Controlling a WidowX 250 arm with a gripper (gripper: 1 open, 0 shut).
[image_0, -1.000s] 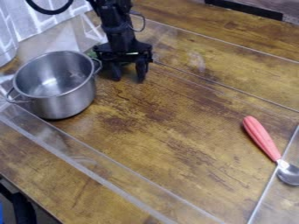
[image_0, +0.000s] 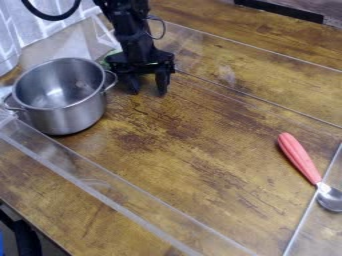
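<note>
My black arm comes down from the top, and its gripper (image_0: 143, 77) is low near the wooden tabletop, just right of and behind a large steel pot (image_0: 56, 96) with side handles. Something green is partly hidden behind the gripper and pot. The fingers are dark and small, and they are open and hold nothing. A spoon with a red handle (image_0: 297, 155) and a metal head lies at the right.
The middle and front of the wooden table (image_0: 171, 180) are clear, as is the back right. The pot stands near the left edge.
</note>
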